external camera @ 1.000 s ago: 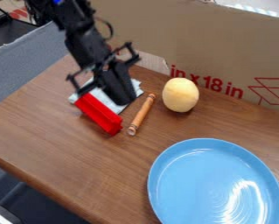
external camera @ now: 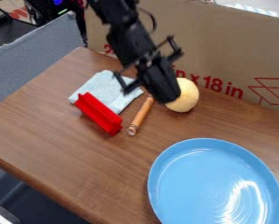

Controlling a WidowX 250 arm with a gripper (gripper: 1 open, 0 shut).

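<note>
My black gripper (external camera: 162, 83) reaches down from the top of the camera view and stands just left of a pale yellow round object (external camera: 186, 98), partly covering it; whether it is open or shut is hard to see. Below it a thin orange stick (external camera: 142, 115) lies on the wooden table. A red block (external camera: 97, 114) lies to the left, beside a folded light grey cloth (external camera: 96, 87).
A blue plate (external camera: 214, 179) fills the lower right of the table. A cardboard box (external camera: 235, 66) stands along the back. The table's left edge borders a grey surface. The front left of the table is clear.
My arm moved from over the cloth and red block further right, to beside the yellow round object. The objects on the table look unmoved.
</note>
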